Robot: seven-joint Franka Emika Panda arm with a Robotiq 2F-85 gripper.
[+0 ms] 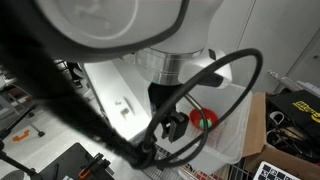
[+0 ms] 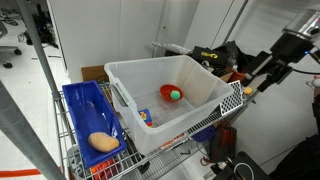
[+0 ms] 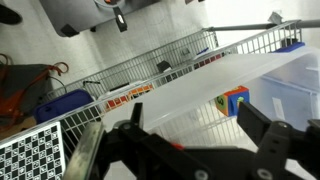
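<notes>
My gripper is open, its two black fingers [image 3: 92,148] wide apart at the bottom of the wrist view with nothing held between them. In the second exterior view it hangs at the upper right, beside the clear plastic bin [image 2: 135,75]. Inside that bin lie a red bowl [image 2: 172,93] and a small multicoloured block [image 2: 144,115]. The first exterior view shows something green [image 1: 204,124] in the bowl. From the wrist, the block [image 3: 232,100] appears near the right finger, while the bowl is almost wholly hidden.
A blue bin [image 2: 73,130] with a tan rounded object [image 2: 103,141] stands beside the clear bin on a wire rack [image 2: 128,163]. A cardboard box [image 1: 262,150] holds dark items. The wrist view shows a checkered board [image 3: 32,153] and scissors [image 3: 15,100].
</notes>
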